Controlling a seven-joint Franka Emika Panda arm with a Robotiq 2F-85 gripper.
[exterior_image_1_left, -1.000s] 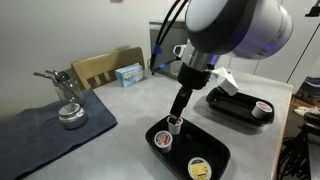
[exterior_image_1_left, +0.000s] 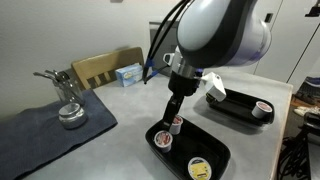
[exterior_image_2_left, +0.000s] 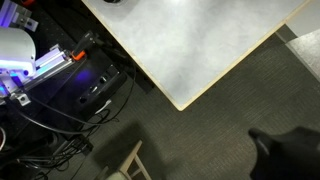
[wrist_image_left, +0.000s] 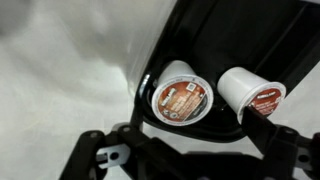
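My gripper (exterior_image_1_left: 173, 109) hangs open over the far corner of the near black tray (exterior_image_1_left: 211, 137), with nothing held. Beneath it are two white coffee pods. In the wrist view, one pod (wrist_image_left: 182, 101) with an orange-brown label sits in the tray's corner, between and beyond the spread fingers. A second pod (wrist_image_left: 247, 91), lying tilted with a red-brown label, is close to the right finger. A yellow-lidded pod (exterior_image_1_left: 199, 168) lies at the tray's near end in exterior view 1.
Another black tray (exterior_image_1_left: 236, 116) with a pod (exterior_image_1_left: 262, 109) stands at the right. A dark mat (exterior_image_1_left: 45, 138) at the left holds a metal container (exterior_image_1_left: 72, 116) and a utensil holder (exterior_image_1_left: 67, 88). Between mat and tray the table is clear.
My gripper has shifted slightly left in exterior view 1, and the arm body behind it has shifted left too. The pods and trays have stayed in place.
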